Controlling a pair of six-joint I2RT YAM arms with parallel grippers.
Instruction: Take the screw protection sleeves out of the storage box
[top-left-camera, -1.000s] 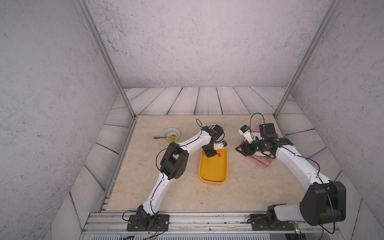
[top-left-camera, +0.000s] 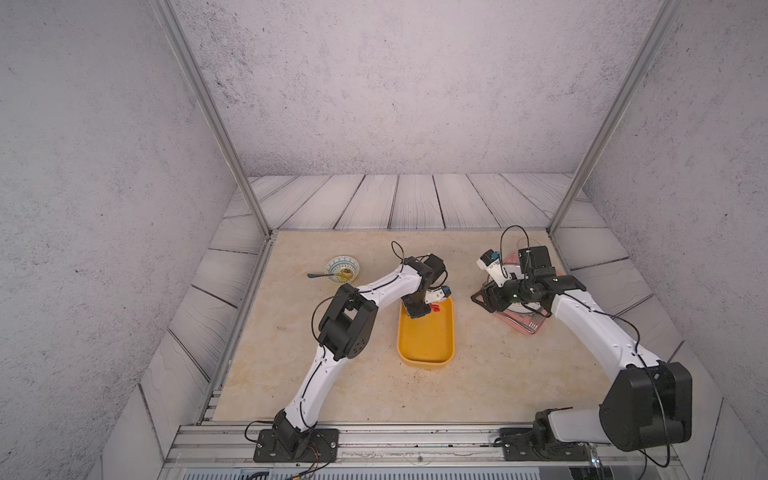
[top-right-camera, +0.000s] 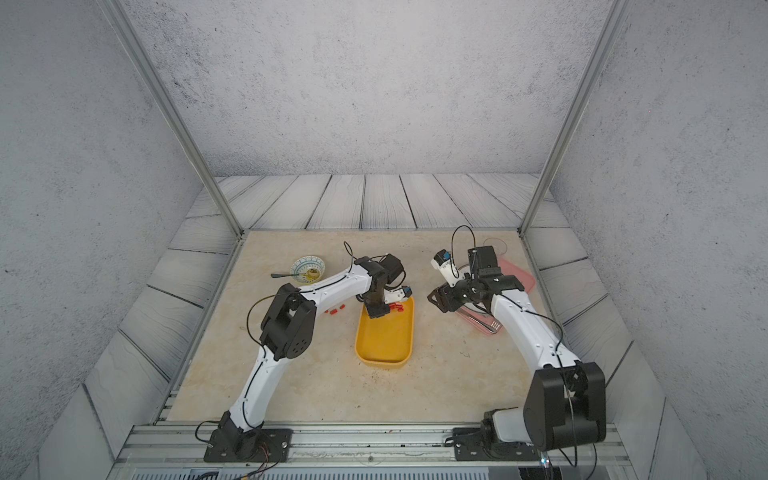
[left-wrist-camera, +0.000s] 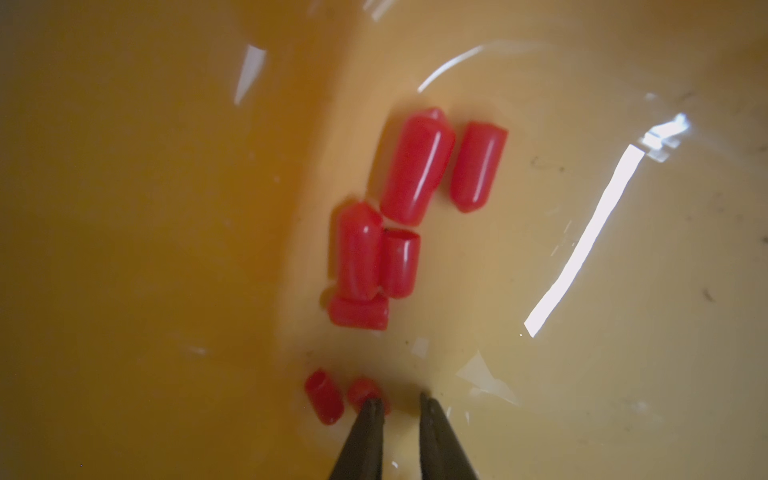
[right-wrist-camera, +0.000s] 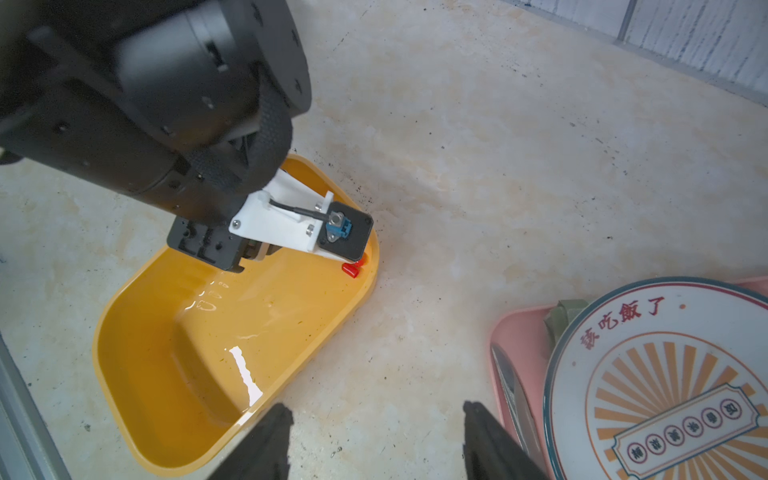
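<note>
Several red sleeves (left-wrist-camera: 416, 166) lie loose on the floor of the yellow storage box (top-left-camera: 426, 336), close to its far wall. My left gripper reaches down into that end, its fingers close together with a narrow gap and no sleeve between them. One small sleeve (left-wrist-camera: 364, 392) is partly covered by a fingertip; another sleeve (left-wrist-camera: 324, 397) lies just left of it. On the table left of the box, a few red sleeves (top-right-camera: 334, 310) show under the left arm. Over the table, right of the box, my right gripper hangs open and empty.
A pink tray (right-wrist-camera: 520, 332) with a patterned plate (right-wrist-camera: 664, 376) and cutlery is at the right. The patterned bowl (top-left-camera: 342, 265) with a spoon stands at the back left. Bare table lies on the right side of the box.
The left arm has shifted slightly over the far end of the box, with its gripper still there. The right arm has stayed still.
</note>
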